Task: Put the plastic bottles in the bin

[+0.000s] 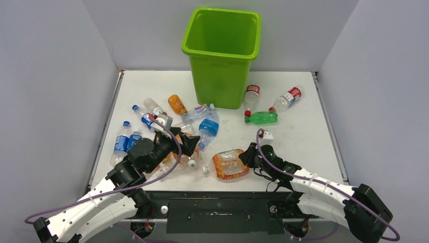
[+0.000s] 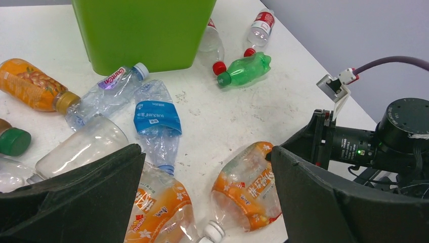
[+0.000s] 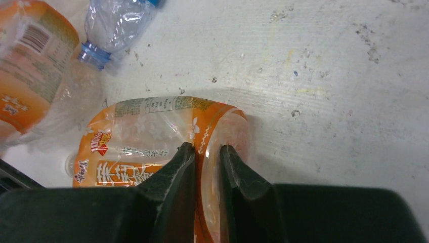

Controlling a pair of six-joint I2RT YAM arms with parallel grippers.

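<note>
My right gripper (image 1: 245, 158) is shut on the crushed orange-label bottle (image 1: 228, 164) at the front middle, pinching its end, as the right wrist view shows at the bottle's fold (image 3: 136, 147). My left gripper (image 1: 186, 143) stands open over the cluster of bottles on the left, above a second orange-label bottle (image 2: 160, 207). Around it lie a blue-label bottle (image 1: 209, 126), a small orange bottle (image 1: 177, 104) and several clear ones. A green bottle (image 1: 261, 117) and two red-capped bottles (image 1: 286, 98) lie at the back right. The green bin (image 1: 217, 76) stands at the back.
The white table (image 1: 303, 142) is clear on the right middle. Walls surround it at the back and sides. The bottle cluster crowds the left half, beneath and beside my left arm.
</note>
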